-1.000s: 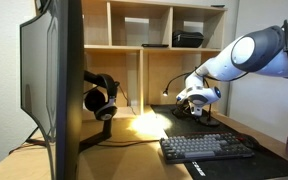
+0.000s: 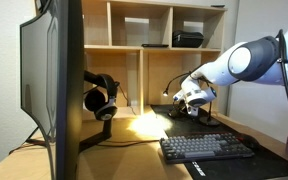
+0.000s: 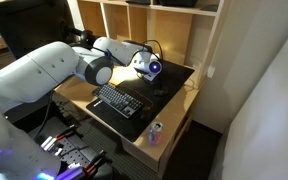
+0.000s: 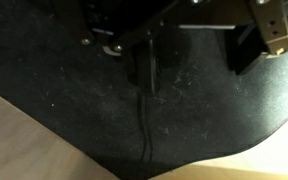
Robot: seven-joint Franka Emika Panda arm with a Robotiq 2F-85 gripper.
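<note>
My gripper is open above the black desk mat [image 4: 74, 100], its dark fingers coming in from the top of the wrist view. A narrow dark shape hangs by the left finger, and a thin black cable [image 4: 142, 125] runs down from it across the mat; I cannot tell what that shape is. In exterior view 1 the white hand [image 2: 193, 92] is low over the mat's far part, near the lamp. Dark clutter there hides the fingertips. The second exterior view shows the hand [image 3: 147, 66] behind the keyboard [image 3: 122, 99].
A grey keyboard [image 2: 206, 147] lies on the mat's near part, with a dark mouse [image 2: 248, 141] to its right. Headphones [image 2: 101, 97] hang on a stand at left, beside a large monitor [image 2: 52, 85]. Shelves [image 2: 144, 47] close off the back. A drink can stands at the desk edge.
The forearm has shifted slightly in exterior view 1, and the hand has tilted a little, staying over the same far part of the mat. The desk items have not moved.
</note>
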